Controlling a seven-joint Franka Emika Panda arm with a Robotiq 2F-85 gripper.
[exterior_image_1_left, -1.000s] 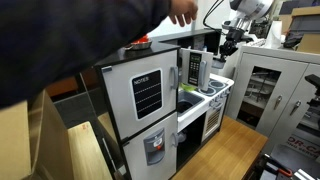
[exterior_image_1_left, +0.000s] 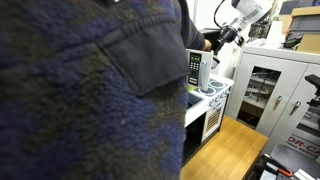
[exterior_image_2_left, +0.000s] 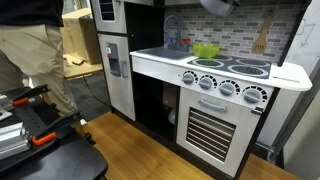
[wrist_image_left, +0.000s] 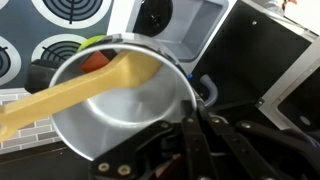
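Observation:
A silvery pot (wrist_image_left: 115, 112) fills the middle of the wrist view, its round opening toward the camera. My gripper is shut on the pot's edge. In exterior view 2 the pot (exterior_image_2_left: 218, 6) shows at the top edge, raised above the toy stove (exterior_image_2_left: 245, 68). A wooden utensil (wrist_image_left: 75, 92) crosses the pot's opening in the wrist view; whether it touches the pot cannot be told. The green bowl (exterior_image_2_left: 206, 50) rests on the counter beside the burners, partly hidden behind the pot in the wrist view.
A person in a dark fleece (exterior_image_1_left: 90, 90) blocks the left of exterior view 1. The sink (exterior_image_2_left: 163, 53) lies left of the bowl. A wooden spatula (exterior_image_2_left: 262, 36) hangs on the tiled back wall. Grey cabinets (exterior_image_1_left: 270, 90) stand to the right of the toy kitchen.
The person has moved in from the upper left and now covers the fridge and much of exterior view 1. The arm's gripper stays high near the stove.

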